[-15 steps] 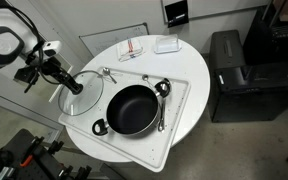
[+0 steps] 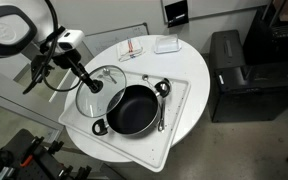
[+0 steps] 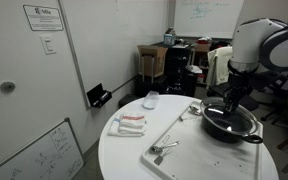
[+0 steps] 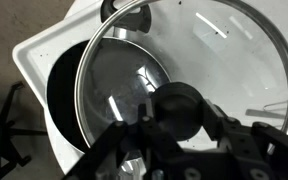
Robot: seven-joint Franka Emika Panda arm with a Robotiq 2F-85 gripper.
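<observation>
A glass lid (image 2: pixel 102 95) with a metal rim and a black knob (image 4: pixel 177 110) hangs from my gripper (image 2: pixel 92 86), whose fingers are closed round the knob. The lid is over the far-left part of a black pot (image 2: pixel 137 112), tilted and off its centre. Through the wrist view the pot (image 4: pixel 62 92) shows to the left, partly seen through the glass. In the second exterior view the pot (image 3: pixel 231 124) sits under the arm, and the lid is hard to make out there.
The pot stands on a white tray (image 2: pixel 170 142) on a round white table (image 2: pixel 193 68). A ladle (image 2: pixel 162 115) lies right of the pot. A folded cloth (image 3: pixel 127 124) and a clear container (image 2: pixel 167 44) are at the table's far side.
My gripper has carried the lid rightward, from the tray's left side to partly over the pot. The pot has stayed in place.
</observation>
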